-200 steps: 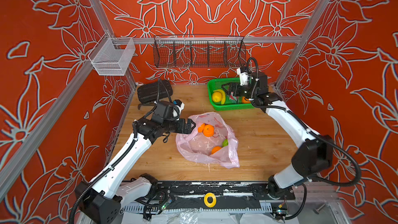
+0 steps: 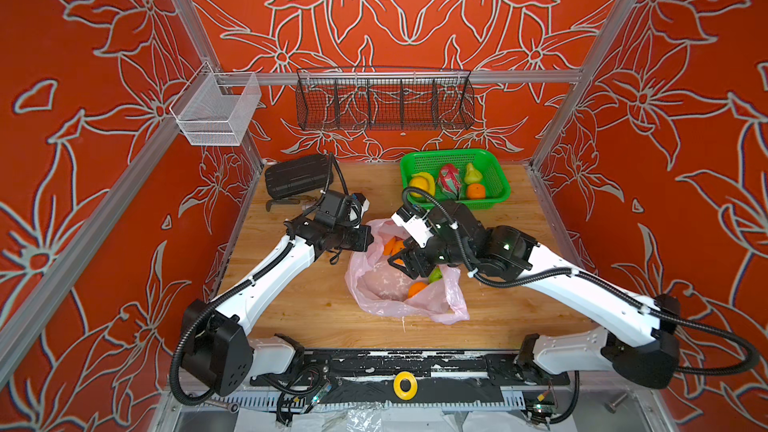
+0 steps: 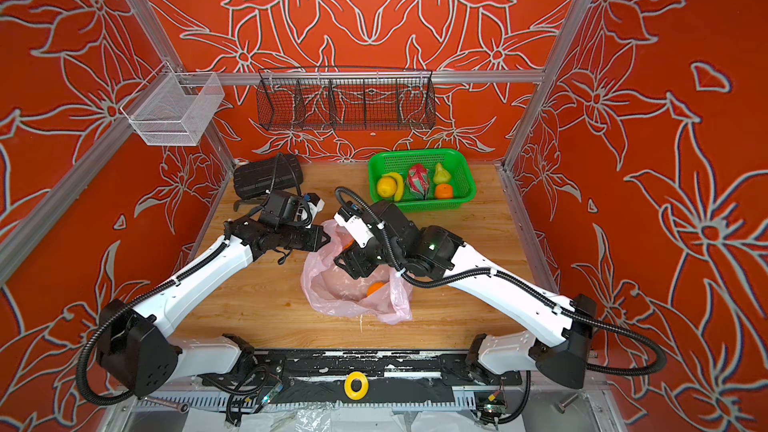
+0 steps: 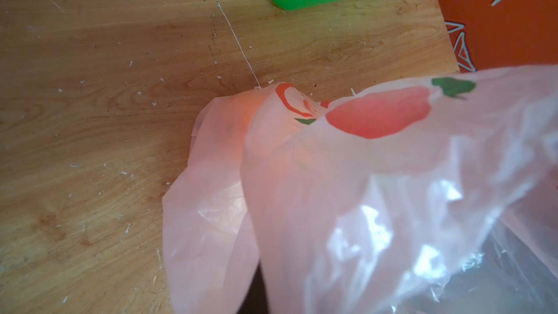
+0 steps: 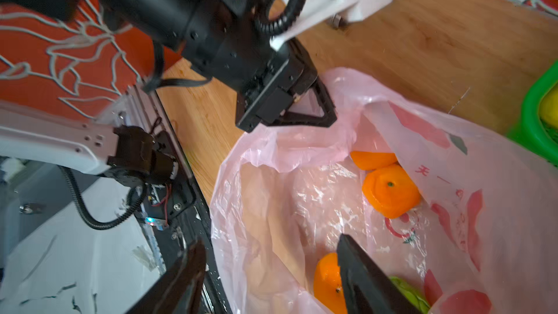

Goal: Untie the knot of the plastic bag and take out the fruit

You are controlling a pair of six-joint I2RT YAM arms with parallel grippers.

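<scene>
A pink plastic bag (image 2: 376, 301) lies spread open on the table, its mouth facing up. In the right wrist view an orange fruit (image 5: 392, 192) sits inside beside another orange piece (image 5: 372, 160). Lower in the bag are a second orange (image 5: 330, 282) and a green fruit (image 5: 411, 293), partly covered by my right gripper, which hangs over the bag with its fingers apart and nothing between them. My left gripper (image 2: 367, 239) is at the bag's left rim; pink film surrounds its fingertips, and whether they pinch it is unclear. Film covers much of the left wrist view.
Behind the bag stands a green basket (image 2: 416, 201) holding a lemon, a banana, a dragon fruit, a pear and an orange. A black case (image 2: 298, 176) lies at the back left. Bare table (image 2: 512, 312) shows right of the bag.
My right gripper has swung from above the green basket forward and left over the bag. My left gripper's fingers have drawn closer together, and the bag's left rim has shifted slightly right.
</scene>
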